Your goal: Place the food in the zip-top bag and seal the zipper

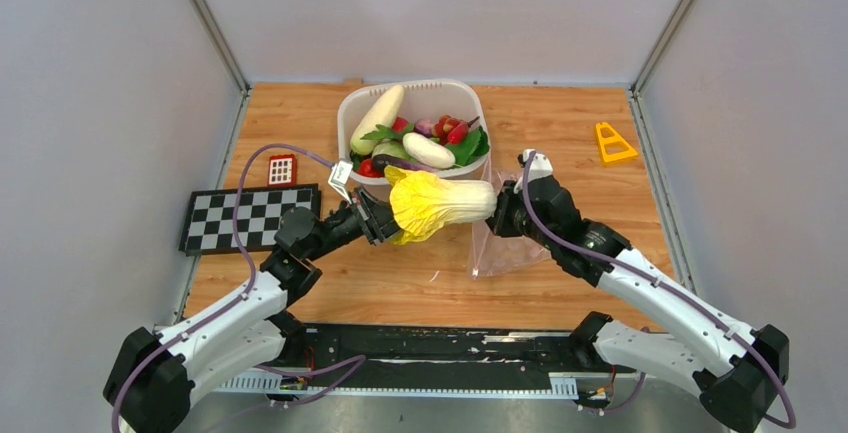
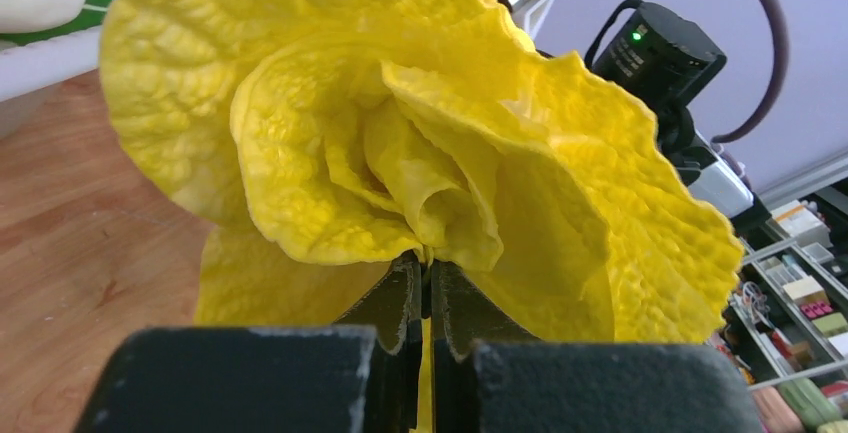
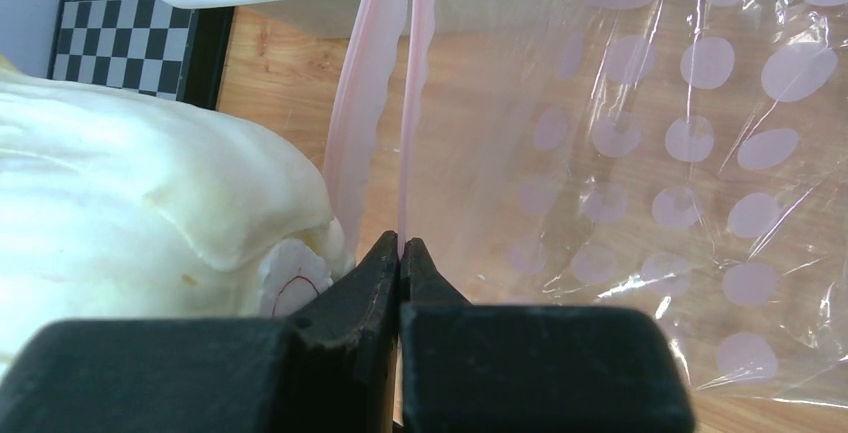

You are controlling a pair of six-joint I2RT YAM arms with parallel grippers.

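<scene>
A toy cabbage with yellow leaves and a white stalk (image 1: 440, 203) hangs over the table between the two arms. My left gripper is shut on its leaves, pinching a thin fold. The stalk end (image 3: 180, 203) points right, just left of my right gripper. The clear zip top bag (image 3: 600, 153), printed with pale dots, hangs from my right gripper, which is shut on one pinkish edge of its mouth. The other edge stands a little apart, so the mouth gapes. In the top view the right arm hides much of the bag (image 1: 500, 251).
Behind the cabbage stands a white basket (image 1: 350, 113) full of toy vegetables, including an eggplant. A checkerboard (image 1: 250, 218) and a small red block (image 1: 282, 170) are at left, a yellow triangle (image 1: 615, 145) at far right. The front middle of the table is clear.
</scene>
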